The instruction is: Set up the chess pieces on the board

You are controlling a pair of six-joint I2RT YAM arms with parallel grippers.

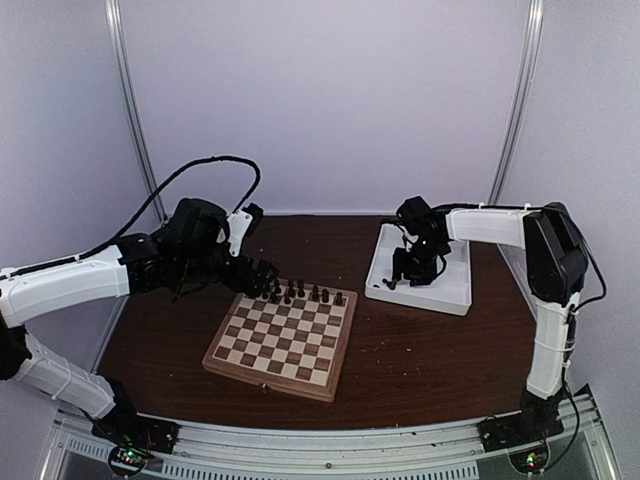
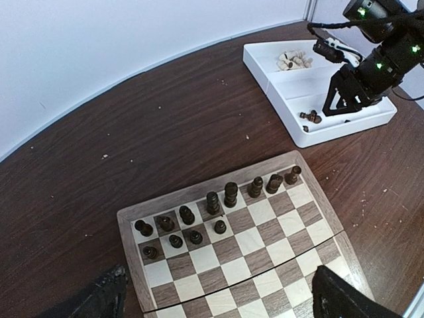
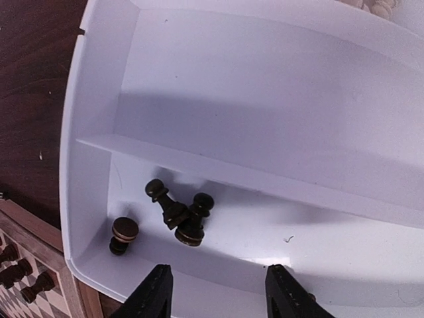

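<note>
The chessboard carries a back row of dark pieces and several pawns in front, seen also in the left wrist view. My left gripper hangs over the board's far-left corner, open, fingers wide apart. My right gripper is open over the white tray's lower compartment. Two dark pieces lie touching there, another near the left wall, and a partly hidden one near the right fingertip. Nothing shows between either gripper's fingers.
Pale pieces lie in the tray's back compartment; its middle compartment is empty. The dark wooden table is clear behind and left of the board, and at front right in the top view.
</note>
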